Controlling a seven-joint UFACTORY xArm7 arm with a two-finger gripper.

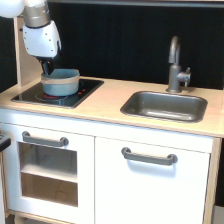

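A blue-grey pot [61, 84] stands on the black cooktop [94, 86] at the left of the counter. My gripper [47, 68] points down at the pot's left rim, very close to it or touching. Its fingers are dark and small against the black backdrop, so whether they are clamped on the rim cannot be made out. The white wrist of the arm comes in from the upper left corner.
To the right, a steel sink [126, 107] is set into the wooden counter [104, 107], with a tall grey faucet [175, 62] behind it. Bare counter lies between cooktop and sink. Cabinet doors with grey handles [150, 157] are below.
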